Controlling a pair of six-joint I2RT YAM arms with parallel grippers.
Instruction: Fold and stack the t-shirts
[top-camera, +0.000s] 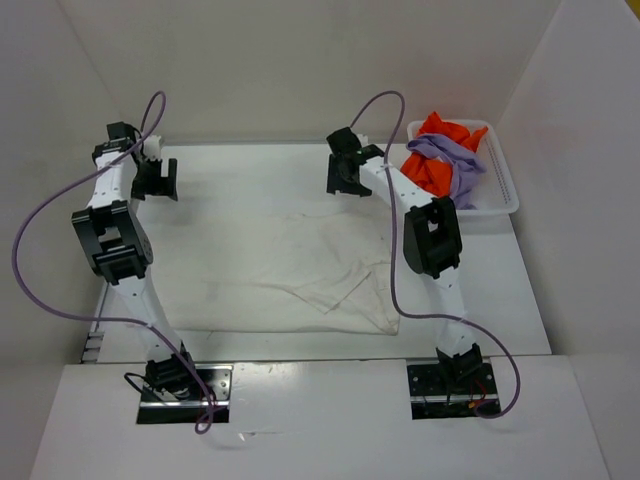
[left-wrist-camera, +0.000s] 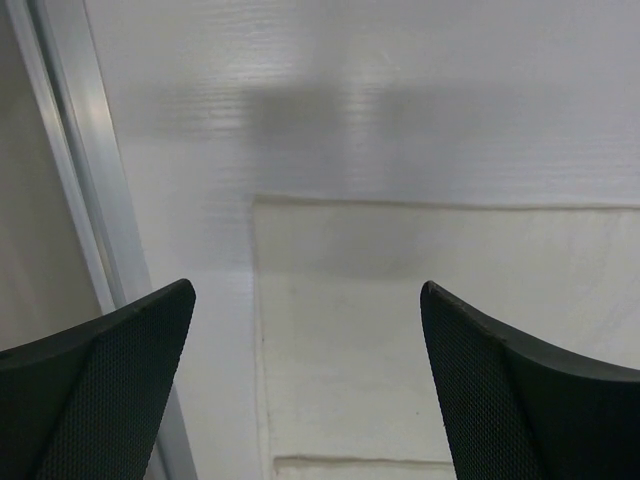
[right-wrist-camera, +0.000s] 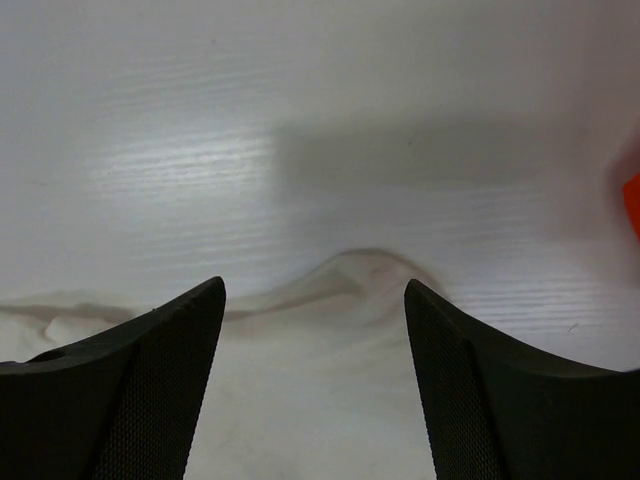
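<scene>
A white t-shirt (top-camera: 260, 270) lies spread across the table, with folds toward its lower right. My left gripper (top-camera: 157, 186) hangs open above the upper left part of the table; in the left wrist view the shirt's corner (left-wrist-camera: 340, 280) lies below its fingers. My right gripper (top-camera: 348, 184) is open above the shirt's upper right edge, where a small wrinkled corner (right-wrist-camera: 370, 285) shows between its fingers in the right wrist view, apparently not held.
A white basket (top-camera: 497, 195) with orange (top-camera: 428, 175) and purple (top-camera: 455, 160) cloths stands at the back right. The back strip of the table (top-camera: 250, 170) is otherwise bare.
</scene>
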